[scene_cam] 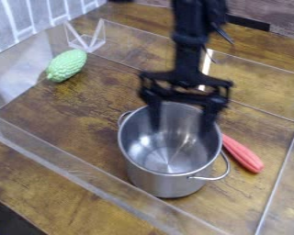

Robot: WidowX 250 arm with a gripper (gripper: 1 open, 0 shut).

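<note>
My black gripper (184,101) hangs over the rim of a steel pot (162,161), blurred by motion, its fingers apart. I see nothing clearly held between the fingers. The pot stands upright in the lower middle, with a handle on each side. A red stick-like object (241,153) lies to its right. A green bumpy vegetable toy (66,65) lies at the upper left.
A clear-walled tray surrounds the items on the wooden table (45,193). The middle left of the tray floor is bare, as is the area behind the red object. A white brick-patterned wall stands at the top left.
</note>
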